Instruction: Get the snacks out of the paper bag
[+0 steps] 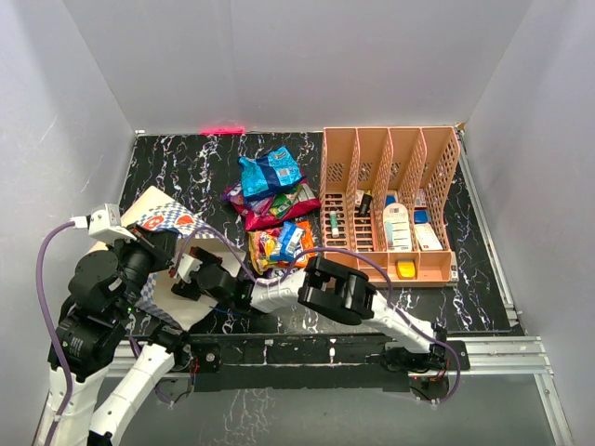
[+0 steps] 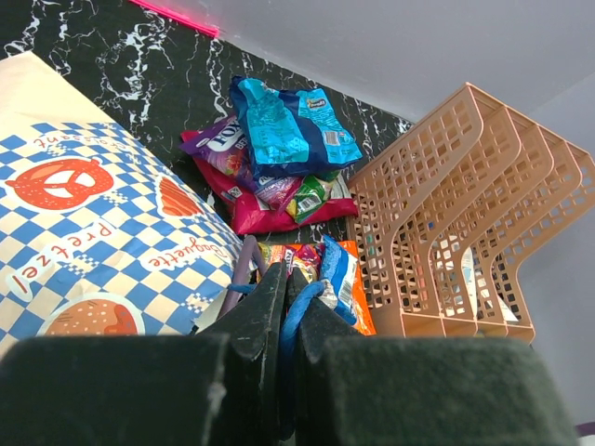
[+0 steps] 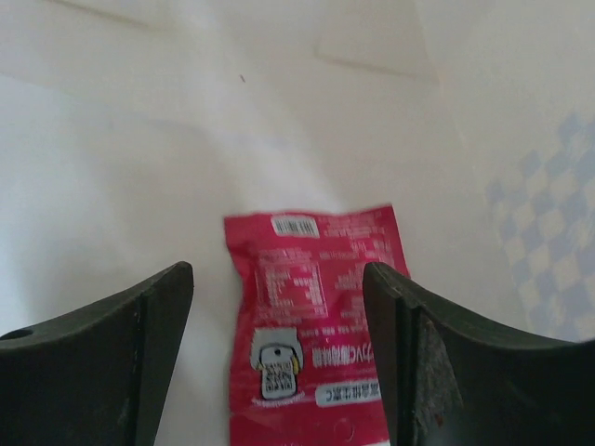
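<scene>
The paper bag (image 1: 167, 216) lies on its side at the left, checkered with pretzel prints (image 2: 60, 186). Above it my left gripper is shut, a blue cord running by its fingers. My right gripper (image 1: 186, 274) reaches into the bag's mouth, open; in the right wrist view its fingers (image 3: 130, 362) straddle a red snack packet (image 3: 307, 307) lying on the white inner paper. Snack bags sit outside: a blue one (image 1: 270, 172), a pink-red one (image 1: 288, 209) beneath it, and orange and blue packets (image 1: 279, 246) nearer the right arm.
A peach slotted organizer (image 1: 386, 204) with small items fills the right of the black table. The back left of the table is mostly clear.
</scene>
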